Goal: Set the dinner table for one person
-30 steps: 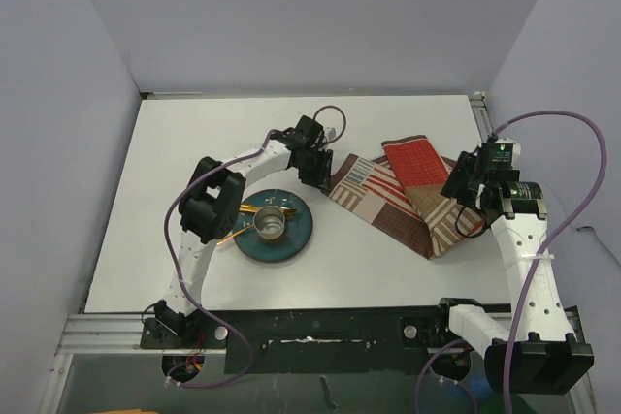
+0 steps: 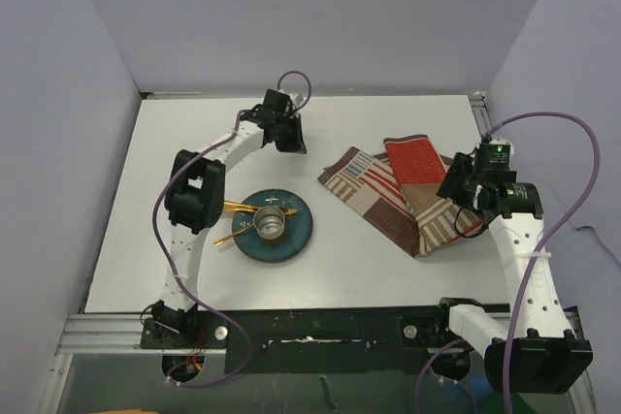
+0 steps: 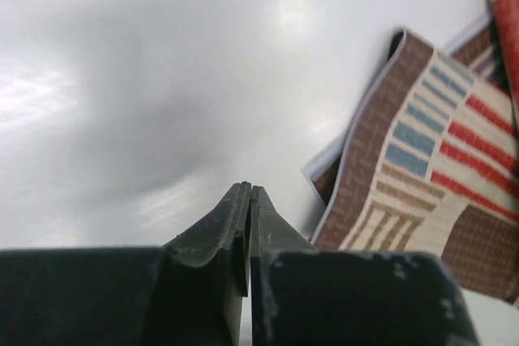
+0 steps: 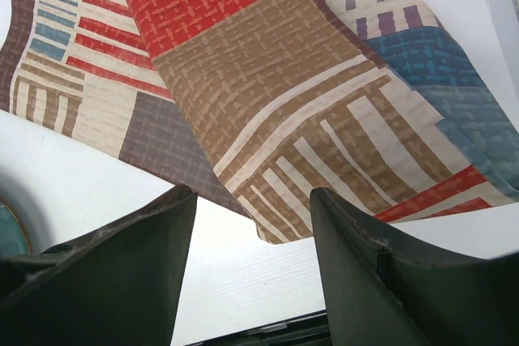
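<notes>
A patterned cloth with red, brown, cream and blue stripes lies folded over itself on the right half of the white table. In the left wrist view its striped corner is apart from my left gripper, whose fingers are shut with nothing showing between them. Above the cloth's right part is my right gripper, open, its fingers spread with nothing held. A teal plate at centre left carries a metal cup and gold-coloured cutlery, partly jutting past the rim.
Bare white table lies left of the plate and along the back. The right arm stands at the table's right edge. Metal rails border the table.
My left gripper has moved left and back, away from the cloth's left corner. That corner and the lower edge have shifted slightly left. My right arm has barely moved.
</notes>
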